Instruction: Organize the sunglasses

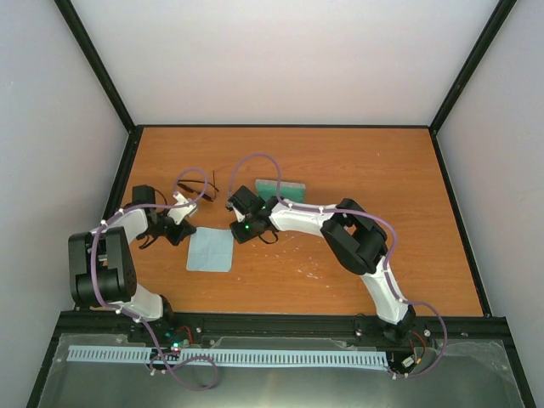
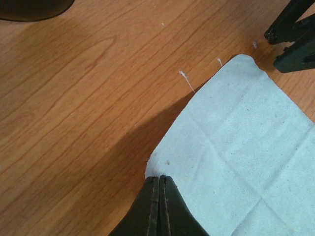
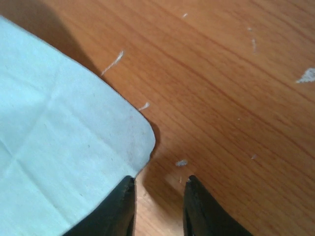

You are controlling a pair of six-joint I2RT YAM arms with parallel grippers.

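Note:
A light blue cloth lies flat on the table between my grippers. My left gripper is shut at one corner of it; whether it pinches the cloth is hard to tell. My right gripper is part open just off another corner, with bare wood between its fingertips. The sunglasses lie behind the cloth in the top view, partly covered by the left arm's cable. A green case sits farther back, right of them, partly behind the right arm.
The wooden table is otherwise clear at the back and far right. Black frame rails and walls bound it. A dark rounded object shows at the top of the left wrist view.

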